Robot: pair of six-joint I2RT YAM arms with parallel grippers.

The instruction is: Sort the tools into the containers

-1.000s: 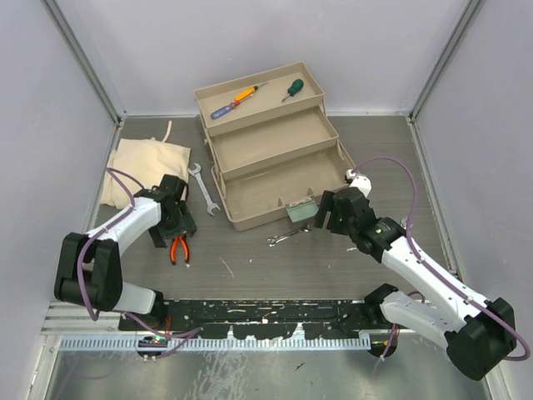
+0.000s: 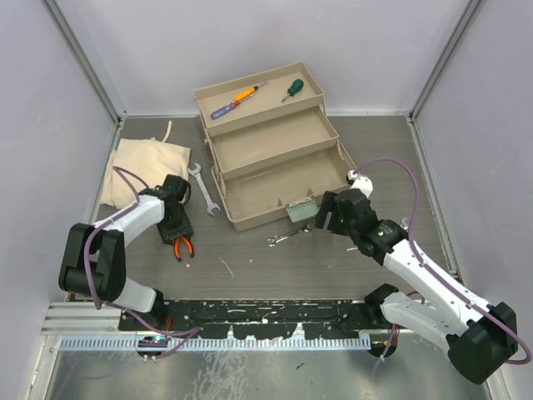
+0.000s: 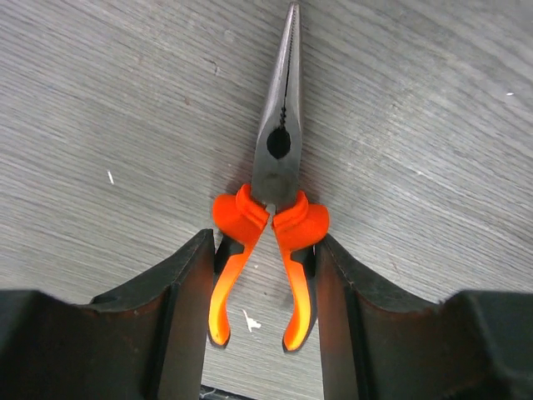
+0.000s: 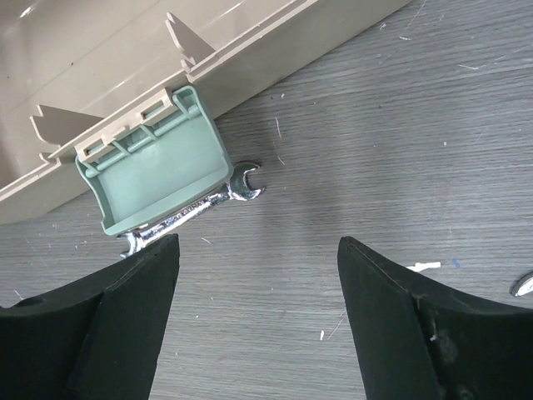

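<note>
Orange-handled long-nose pliers (image 3: 279,167) lie on the grey tabletop at the left. My left gripper is lowered around their handles, one finger (image 3: 187,292) close against each side; whether it grips them firmly cannot be told. A large silver wrench (image 2: 203,188) rests between the pliers and the beige tiered toolbox (image 2: 275,162). A smaller shiny wrench (image 4: 196,210) lies partly under the box's green front latch (image 4: 162,171). Beside that latch, my right gripper stands open and empty. On the top tier lie an orange screwdriver (image 2: 236,102), a blue one and a green one (image 2: 293,88).
A cream cloth bag (image 2: 146,171) lies behind my left gripper. Both lower tiers of the box look empty. A small metal piece (image 4: 523,285) shows at the right edge of the right wrist view. The front middle of the table is mostly clear.
My left gripper has shifted slightly right and its fingers have drawn closer around the pliers. The pliers have turned a little, their handle ends moving right. The right arm looks unmoved.
</note>
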